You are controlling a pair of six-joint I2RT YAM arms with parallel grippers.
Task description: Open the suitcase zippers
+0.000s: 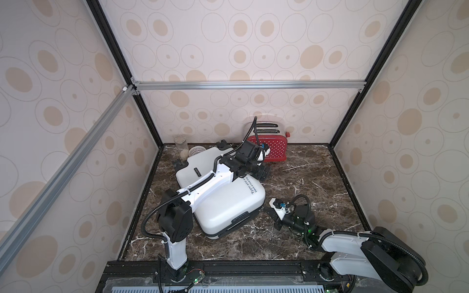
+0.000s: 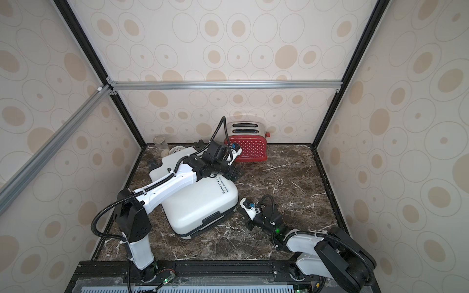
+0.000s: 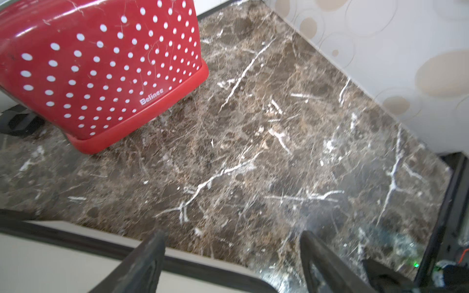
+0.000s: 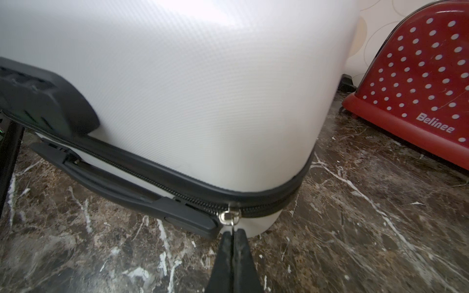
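The white suitcase [image 1: 227, 207] lies flat on the marble surface, its dark zipper band [image 4: 171, 184] running around the side. At its near corner, the metal zipper slider [image 4: 229, 216] has a thin pull running down to the tips of my right gripper. Those tips are shut, with the end of the pull between them. My left gripper stands open above the suitcase's far right edge, nothing between its fingers. In the left wrist view, part of the suitcase edge [image 3: 97, 244] shows below it.
A red dotted toaster [image 1: 267, 148] stands against the back wall, close behind the left gripper. A glass jar [image 1: 180, 145] and a small white basket [image 1: 197, 150] sit at the back left. The marble surface [image 1: 322, 180] on the right is bare.
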